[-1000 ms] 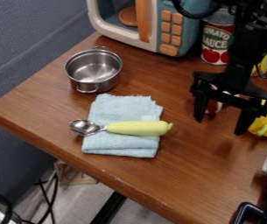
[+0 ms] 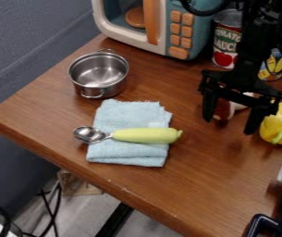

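Note:
My black gripper (image 2: 229,120) hangs low at the right of the table with its fingers spread apart. Behind and between the fingers is a small red and white object (image 2: 225,112), partly hidden; I cannot tell whether it touches them. A yellow toy (image 2: 280,127) sits just right of the gripper. An ice cream scoop with a pale yellow handle (image 2: 147,135) lies on a folded light blue cloth (image 2: 128,158), left of the gripper.
A steel pot (image 2: 100,72) stands at the back left. A toy microwave (image 2: 180,37) and a tomato sauce can (image 2: 226,43) stand at the back. A dark object (image 2: 269,228) is at the front right. The table's left part (image 2: 38,120) is otherwise clear.
My gripper has shifted slightly to the left, uncovering more of the yellow toy. The other objects have not moved.

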